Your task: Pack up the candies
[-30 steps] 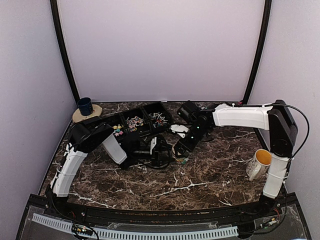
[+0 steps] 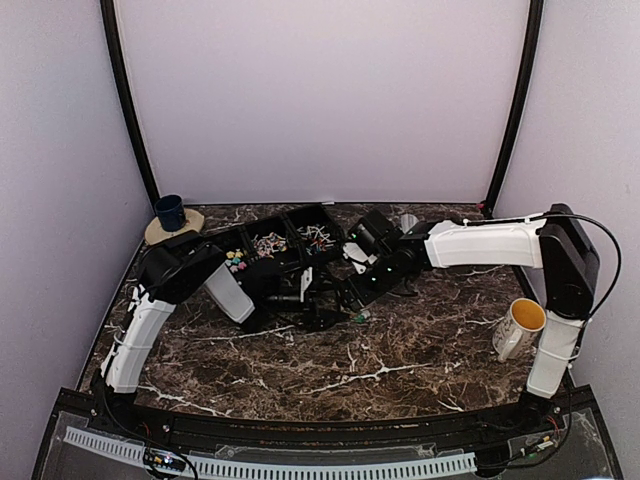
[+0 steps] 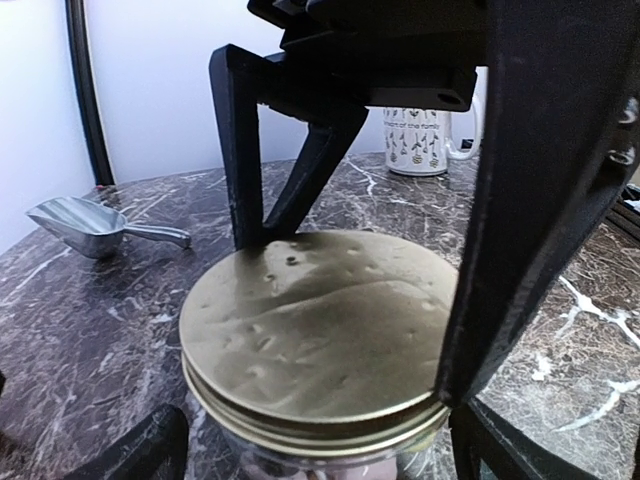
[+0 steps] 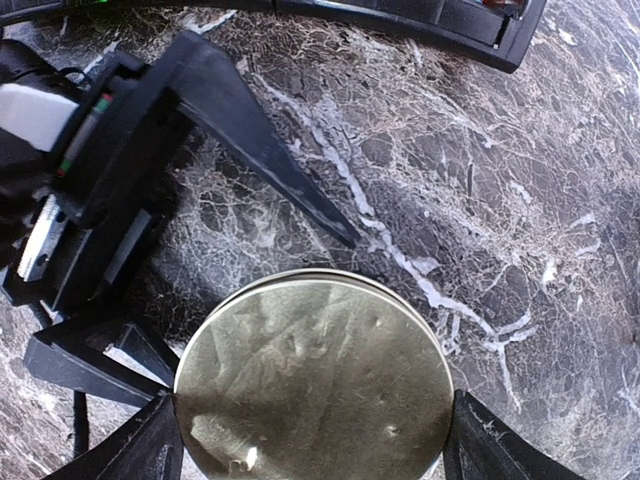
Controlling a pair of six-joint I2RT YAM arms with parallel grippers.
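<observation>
A clear jar with a dented gold lid (image 3: 320, 325) stands in the middle of the table. Only a little of the jar's colored contents (image 2: 362, 316) shows from above. My left gripper is open, its fingers on either side of the jar below the lid, with gaps showing. From above, my right gripper straddles the lid; its fingers are wide, with the fingers close against the rim at both sides. Whether they touch it I cannot tell. Behind the arms lies a black tray (image 2: 340, 238) with several candies sorted in compartments.
A metal scoop (image 3: 95, 228) rests on the table near the back. One white patterned mug (image 2: 518, 328) stands at the right; a dark blue mug (image 2: 171, 212) sits on a round board (image 2: 193, 222) at the back left. The front of the table is clear.
My left gripper's fingers have drawn closer together beside the jar. The right gripper has shifted slightly over it. The tray and mugs stay put.
</observation>
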